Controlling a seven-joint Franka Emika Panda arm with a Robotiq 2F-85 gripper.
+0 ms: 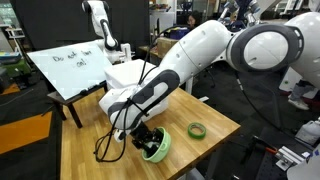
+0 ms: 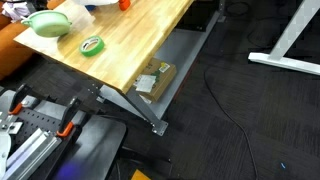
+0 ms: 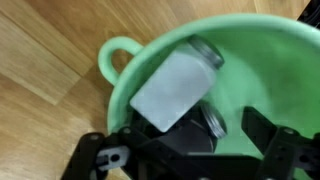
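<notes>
A mint-green bowl (image 3: 245, 75) with a small loop handle fills much of the wrist view. Inside it lies a white block-like item (image 3: 172, 88) with a grey end, and a dark item (image 3: 188, 136) with a metallic end sits close below it. My gripper is open over these items, its two fingers apart on either side of the dark one; whether they touch anything cannot be told. From the first exterior view, the gripper (image 1: 148, 145) is down at the bowl (image 1: 163, 151) and hides much of its inside.
A green tape roll (image 2: 92, 45) lies on the wooden table (image 2: 140, 50) near the bowl. Behind the arm is a white box (image 1: 125, 75). Bare tabletop extends left of the arm, and the table edge is close in front of the bowl.
</notes>
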